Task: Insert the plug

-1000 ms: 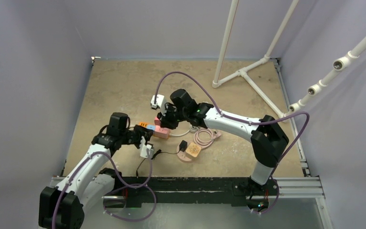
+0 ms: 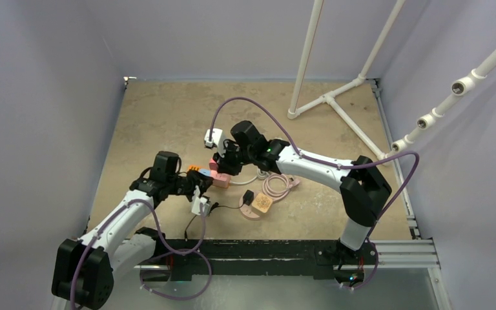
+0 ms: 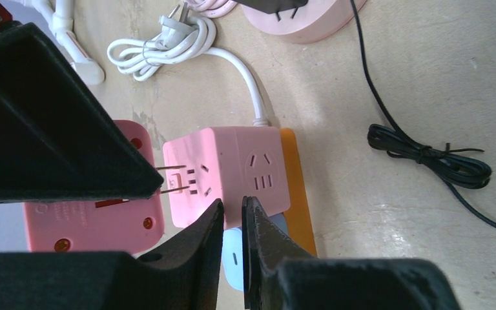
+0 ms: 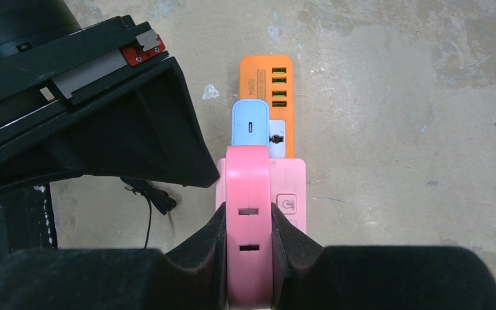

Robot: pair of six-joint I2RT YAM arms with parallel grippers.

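Note:
A pink socket block [image 3: 252,161] with a white cord sits beside an orange USB strip [image 4: 265,68] and a light blue piece [image 4: 250,119]. My right gripper is shut on a pink plug [image 3: 90,229]; in the left wrist view its two metal prongs point at the block's socketed face, their tips close to it. Whether they touch cannot be told. My left gripper is shut at the block's near side, with nothing visible between its fingers.
A coiled black cable [image 3: 426,158], white cable [image 3: 142,55], pink cable [image 2: 276,192], round pink base [image 2: 248,213] and wooden cube [image 2: 262,201] lie to the right and front. White pipe frames [image 2: 355,129] stand at the back right.
My left arm has shifted very slightly to the right, toward the pink block. The right arm shows no visible movement.

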